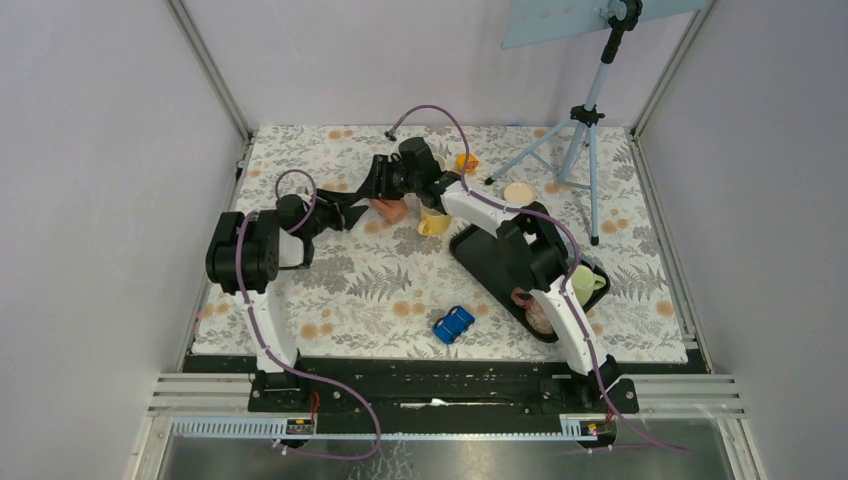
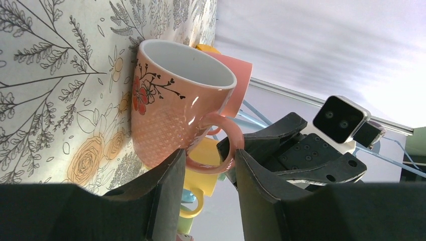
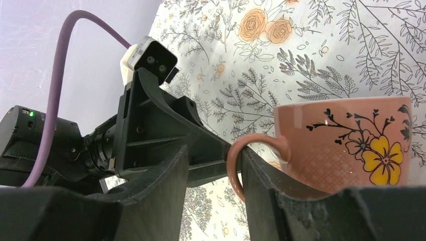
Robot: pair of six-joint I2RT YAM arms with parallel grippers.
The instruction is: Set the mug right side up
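Observation:
A pink floral mug (image 1: 390, 208) (image 2: 171, 110) is on the table between my two grippers, its open rim showing in the left wrist view. My left gripper (image 1: 355, 208) has its part-open fingers at either side of the mug's handle. My right gripper (image 1: 383, 175) is at the same handle from the other side, fingers apart around it, one partly behind the handle's curve. Whether either grips the handle firmly is not clear.
A yellow mug (image 1: 433, 223) sits just right of the pink one. A black tray (image 1: 485, 265) with cups, a blue toy car (image 1: 453, 325), a small orange object (image 1: 466, 162) and a tripod (image 1: 590, 140) are also on the table. The front left is clear.

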